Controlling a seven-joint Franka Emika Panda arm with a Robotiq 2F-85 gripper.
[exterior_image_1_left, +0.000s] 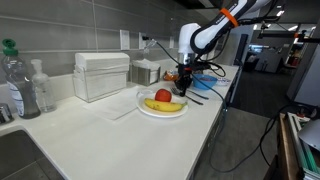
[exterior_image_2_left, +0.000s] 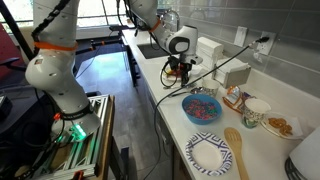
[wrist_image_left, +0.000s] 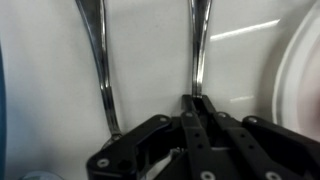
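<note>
In the wrist view my gripper is shut on the thin end of a metal utensil (wrist_image_left: 199, 48), which runs away from the fingers toward the top edge. A second metal utensil (wrist_image_left: 98, 42) lies to its left on the white counter, clear of the fingers. The far ends of both pass out of that view. From the first exterior view, my gripper (exterior_image_1_left: 181, 90) is low over the counter, just beyond the plate (exterior_image_1_left: 148, 112) of fruit. What kind of utensils they are cannot be told.
A red round fruit (exterior_image_1_left: 163, 96) and a yellow banana (exterior_image_1_left: 162, 106) lie on the plate. A blue bowl (exterior_image_2_left: 202, 108), a patterned plate (exterior_image_2_left: 208, 152) and a wooden spoon (exterior_image_2_left: 237, 148) are farther along the counter. Open counter (exterior_image_1_left: 110, 145) stretches toward the sink.
</note>
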